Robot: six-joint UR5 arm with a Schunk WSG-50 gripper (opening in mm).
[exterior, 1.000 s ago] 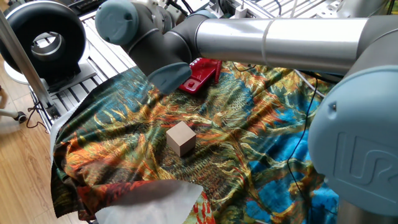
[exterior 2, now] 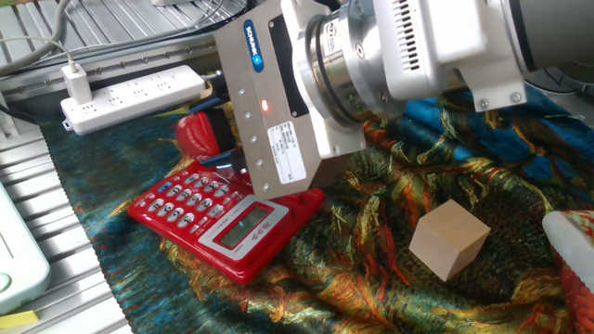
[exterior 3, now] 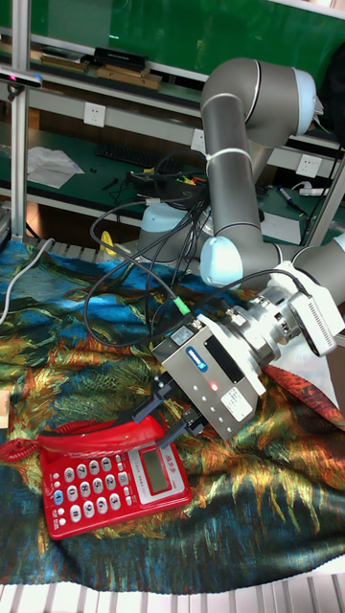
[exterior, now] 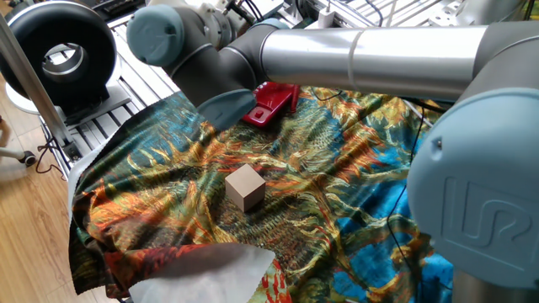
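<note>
A red desk phone (exterior 3: 112, 495) with a keypad and small screen lies on the patterned cloth; part of it shows in exterior view 1. Its red handset (exterior 3: 92, 442) runs along the phone's back side. My gripper (exterior 3: 150, 429) is tilted down over it, with its dark fingers (exterior 3: 179, 426) apart, one on each side of the handset. From exterior view 2, the gripper body hides the handset's middle, leaving one end of the handset (exterior 2: 195, 136) visible. Whether the fingers press on it, or whether it is clear of the cradle, I cannot tell.
A plain wooden cube (exterior 2: 449, 239) rests on the cloth away from the phone. Behind the phone lies a white power strip (exterior 2: 135, 98). Black cables (exterior 3: 153, 256) hang behind the gripper. Open cloth (exterior: 320, 198) surrounds the cube.
In exterior view 1 the arm has shifted slightly to the left since about a second ago. The cube and the visible part of the phone look unmoved.
</note>
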